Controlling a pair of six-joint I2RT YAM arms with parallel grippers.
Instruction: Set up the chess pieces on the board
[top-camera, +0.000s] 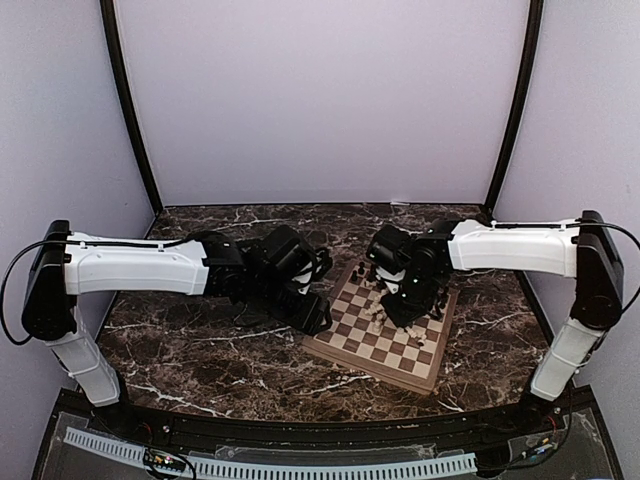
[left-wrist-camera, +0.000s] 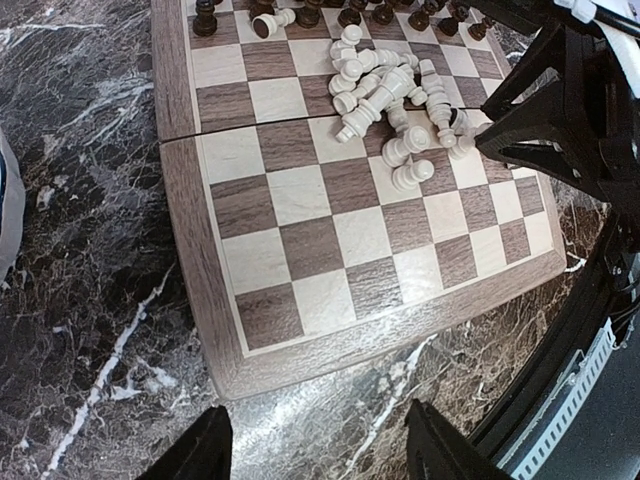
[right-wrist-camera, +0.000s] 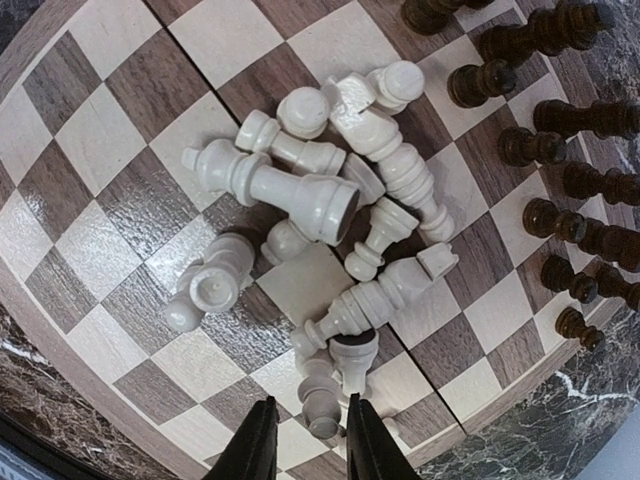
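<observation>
The checkered board (left-wrist-camera: 190, 240) carries a heap of white chess pieces, mostly fallen, among them a large one (right-wrist-camera: 275, 190). Two white pieces (left-wrist-camera: 405, 145) stand apart from the heap. Dark pieces (right-wrist-camera: 545, 35) line the far side, a white one lying down among them. My right gripper is low over the white pieces, its fingers part open around the top of an upright white piece (right-wrist-camera: 321, 405), with gaps showing on both sides. Beyond the board's near edge, my left gripper hangs open and empty over the table.
Dark marble table (top-camera: 200, 350) is bare to the left of and in front of the board. The near squares of the board (left-wrist-camera: 310, 245) are empty. Both arms reach in from the sides, the right one low across the board's right part.
</observation>
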